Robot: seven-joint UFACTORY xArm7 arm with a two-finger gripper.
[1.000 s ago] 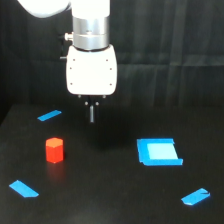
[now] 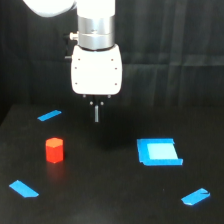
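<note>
A small red-orange block (image 2: 54,150) stands on the dark table at the left. To the right lies a pale square patch (image 2: 162,151) bordered by blue tape (image 2: 147,157). My gripper (image 2: 97,115) hangs pointing down from its white hand (image 2: 97,70), at upper centre, to the right of the block and apart from it. Its fingers appear together as one narrow prong, with nothing visible between them.
Blue tape strips mark the table at the back left (image 2: 49,115), front left (image 2: 23,188) and front right (image 2: 195,197). The table's middle and front are otherwise bare. A dark curtain (image 2: 170,60) hangs behind.
My gripper has shifted slightly to the right. The block, the patch and the tape strips have stayed where they were.
</note>
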